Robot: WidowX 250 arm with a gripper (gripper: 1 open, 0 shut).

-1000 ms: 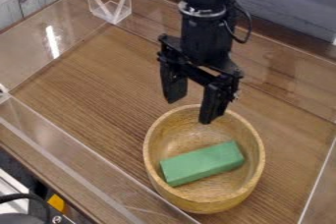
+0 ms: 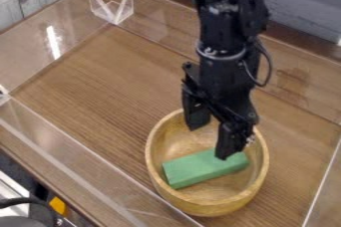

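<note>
A round tan wooden bowl [image 2: 177, 199] sits at the lower middle, holding a green rectangular block [image 2: 200, 170]. My black gripper [image 2: 222, 123] hangs open over the bowl, its two fingers above the block with nothing seen between them.
The wooden table [image 2: 80, 92] is clear to the left and right of the bowl. A clear angular plastic object [image 2: 111, 7] stands at the back left. A rail runs along the left edge, and a yellow and black item [image 2: 47, 214] lies at the lower left corner.
My gripper has moved down and toward the front, closer over the bowl and the green block. The bowl and block have not visibly moved.
</note>
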